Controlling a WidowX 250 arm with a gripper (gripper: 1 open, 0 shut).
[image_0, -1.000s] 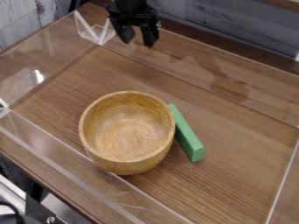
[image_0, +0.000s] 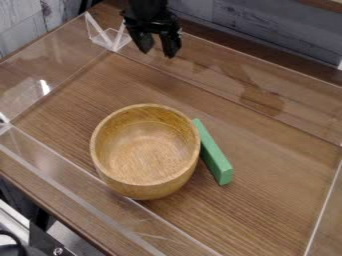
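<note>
A dark robot gripper (image_0: 150, 40) hangs at the top centre, over the back of the wooden surface, its fingers apart; what lies between them, if anything, is too small to tell. A round tan bowl (image_0: 144, 150) stands empty in the lower middle. A green bar (image_0: 211, 150) lies just to the bowl's right, angled from upper left to lower right.
The wooden surface (image_0: 267, 100) is otherwise clear across the right and middle. A pale translucent shape (image_0: 107, 34) sits left of the gripper near the back edge.
The gripper has shifted slightly. The bowl and green bar have not moved.
</note>
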